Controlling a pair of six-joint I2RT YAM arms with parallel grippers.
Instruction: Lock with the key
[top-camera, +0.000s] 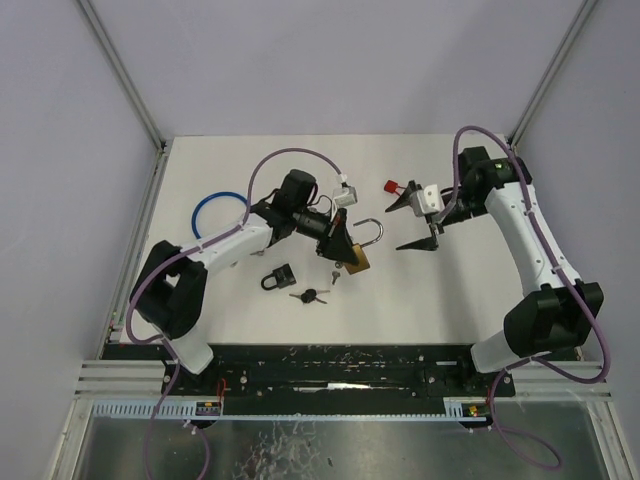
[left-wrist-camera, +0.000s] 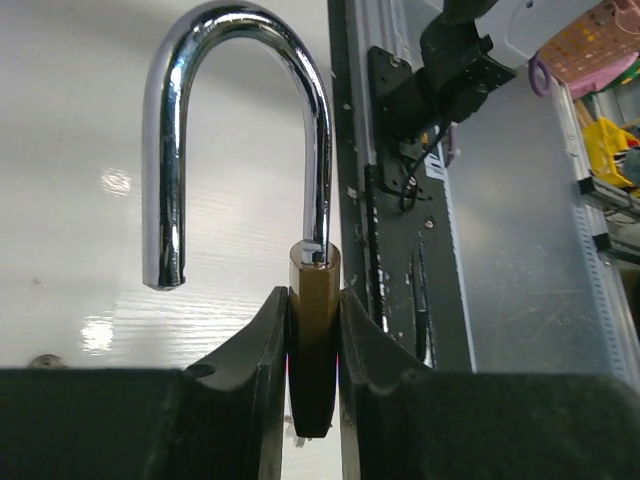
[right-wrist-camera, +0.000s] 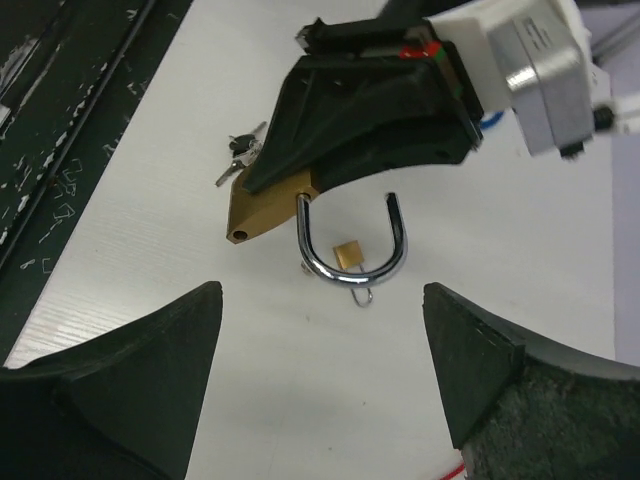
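Note:
My left gripper (top-camera: 344, 246) is shut on the body of a large brass padlock (left-wrist-camera: 317, 300), held over the middle of the table. Its long chrome shackle (left-wrist-camera: 318, 130) stands open, with one leg free of the body. To the right of the shackle, my right gripper (top-camera: 408, 222) is open, its fingers wide apart and nothing between them. A small silvery key (top-camera: 336, 276) shows beside the padlock in the top view; I cannot tell whether it is attached or lies below. A dark bunch with keys (top-camera: 310, 296) lies in front.
A dark padlock (top-camera: 280, 277), a blue cable lock (top-camera: 200, 215) and a red padlock (top-camera: 391, 186) lie on the white table (top-camera: 420, 310). A small brass padlock (right-wrist-camera: 349, 254) shows in the right wrist view. The table's front right is clear.

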